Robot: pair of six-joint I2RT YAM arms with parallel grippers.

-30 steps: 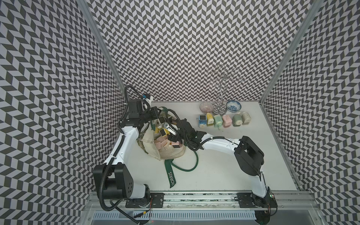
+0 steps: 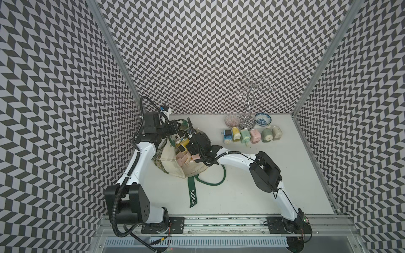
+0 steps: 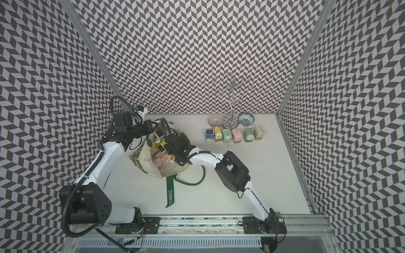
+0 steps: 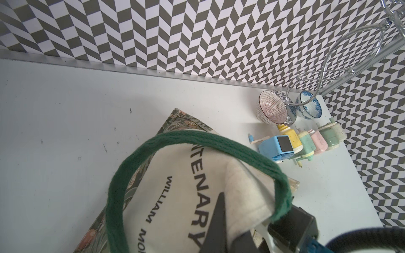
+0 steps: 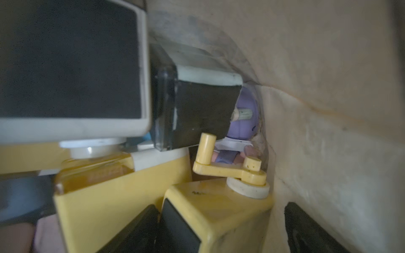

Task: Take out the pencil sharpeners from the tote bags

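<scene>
The cream tote bag (image 2: 168, 162) lies with its mouth spread, holding several sharpeners. In the left wrist view, my left gripper is shut on a fold of the bag's cloth, near the green handle (image 4: 198, 137). My right gripper is inside the bag, its fingers parted around a yellow sharpener (image 5: 236, 202) with a crank on top; a gap shows between the right finger and that sharpener. Close by are another yellow sharpener (image 5: 109, 189), a white-framed dark one (image 5: 71, 63) and a purple one (image 5: 244, 111).
A row of sharpeners, from a blue one (image 2: 227, 135) to a cream one (image 2: 276, 132), stands at the back right. Behind it are a pink bowl (image 2: 232, 121), a blue-patterned bowl (image 2: 262, 119) and a wire stand (image 2: 249, 103). The table's right front (image 2: 295, 185) is clear.
My right arm has swung left, its gripper turning and going deeper into the bag. The green handle in front shifted slightly. My left arm has stayed still.
</scene>
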